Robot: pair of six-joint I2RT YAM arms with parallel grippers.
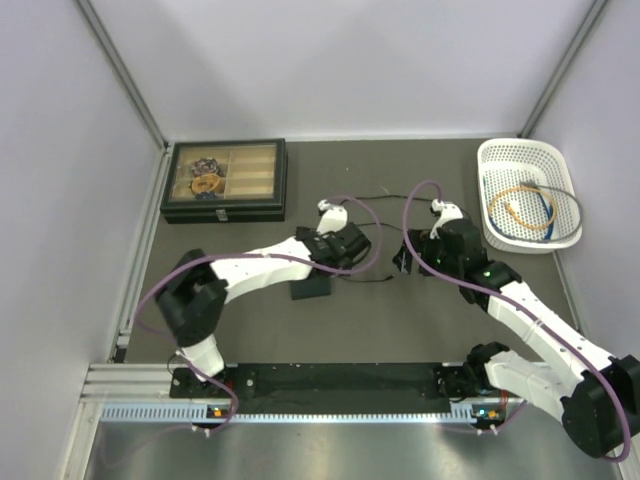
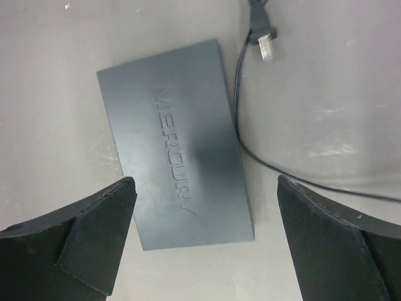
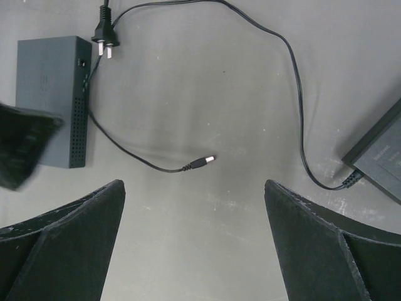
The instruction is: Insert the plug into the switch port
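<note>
The dark switch, stamped MERCURY, lies in the middle of my left wrist view; my right wrist view shows ports on its right side. A mains plug with two pins lies just beside it. A small barrel plug on a thin cable lies on bare table right of the switch. My left gripper hangs open over the switch, nothing between its fingers. My right gripper stands open above the table near the barrel plug, holding nothing.
A power adapter lies at the right of the right wrist view. A lidded compartment box stands back left, a white basket of cables back right. The front middle of the table is clear.
</note>
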